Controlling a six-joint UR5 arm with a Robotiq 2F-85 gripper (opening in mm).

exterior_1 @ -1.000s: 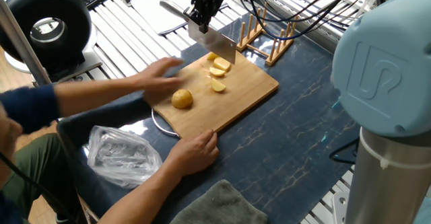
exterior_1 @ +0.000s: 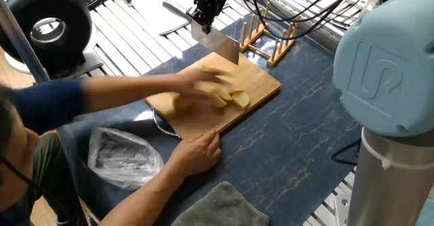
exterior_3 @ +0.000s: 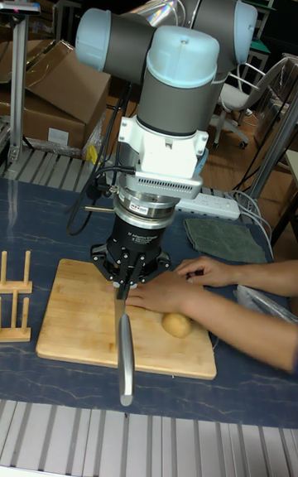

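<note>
My gripper (exterior_1: pixel 206 24) is shut on a knife (exterior_1: pixel 218 44) with a broad steel blade, held above the far edge of the wooden cutting board (exterior_1: pixel 254 93). In the other view the knife's grey handle (exterior_3: pixel 126 362) points toward the camera, and the gripper (exterior_3: pixel 123 287) hides most of the blade. Cut potato pieces (exterior_1: pixel 240 99) lie on the board under a person's blurred hand (exterior_1: pixel 196 83). A round potato (exterior_3: pixel 176 325) sits near the board's handle end, close to that person's arm.
The person's other hand (exterior_1: pixel 196 155) rests at the board's near edge. A wooden rack (exterior_1: pixel 271 39) stands behind the board, a clear plastic bag (exterior_1: pixel 122 158) lies at left, and a grey cloth (exterior_1: pixel 222 209) in front. Right of the board the table is bare.
The person's hand has reached over the board to the potato pieces, which now lie closer to the board's middle and near side. The knife and my gripper have hardly moved.
</note>
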